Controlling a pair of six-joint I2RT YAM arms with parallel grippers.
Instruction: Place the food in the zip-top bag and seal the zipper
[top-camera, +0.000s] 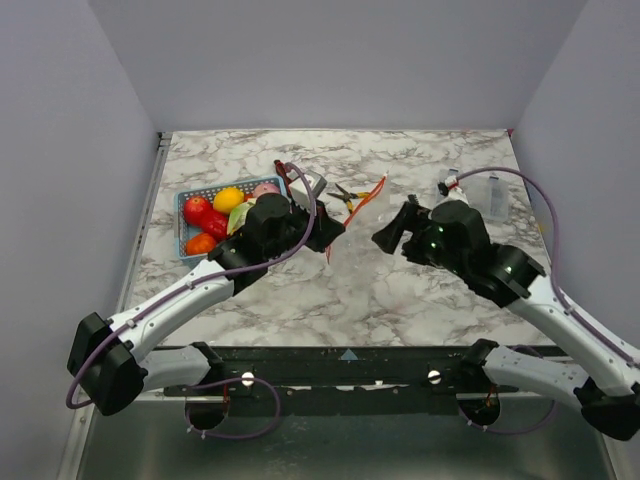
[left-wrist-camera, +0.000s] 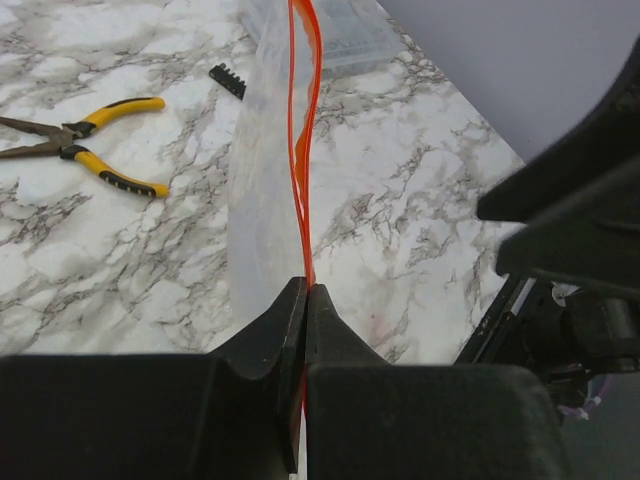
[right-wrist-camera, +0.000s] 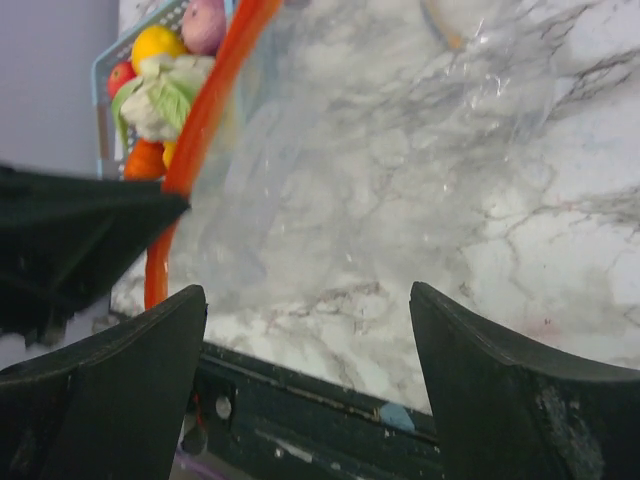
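Note:
A clear zip top bag (top-camera: 362, 260) with an orange zipper edge (top-camera: 368, 197) is held up over the table's middle. My left gripper (top-camera: 342, 229) is shut on that edge; in the left wrist view the thin orange strip (left-wrist-camera: 303, 170) runs up from between its fingertips, with the clear film hanging beside it. Just right of the bag, my right gripper (top-camera: 394, 241) stands open. Clear film (right-wrist-camera: 330, 190) spreads beyond its parted fingers in the right wrist view, with nothing visibly pinched. The toy food, including a yellow lemon (top-camera: 228, 199) and red tomato (top-camera: 197, 210), is in a blue basket (top-camera: 181, 235).
Yellow-handled pliers (left-wrist-camera: 115, 115) lie behind the bag, near a small black comb-like piece (left-wrist-camera: 228, 80). A clear plastic box (top-camera: 489, 197) sits at the back right. The front of the marble table (top-camera: 300, 315) is free.

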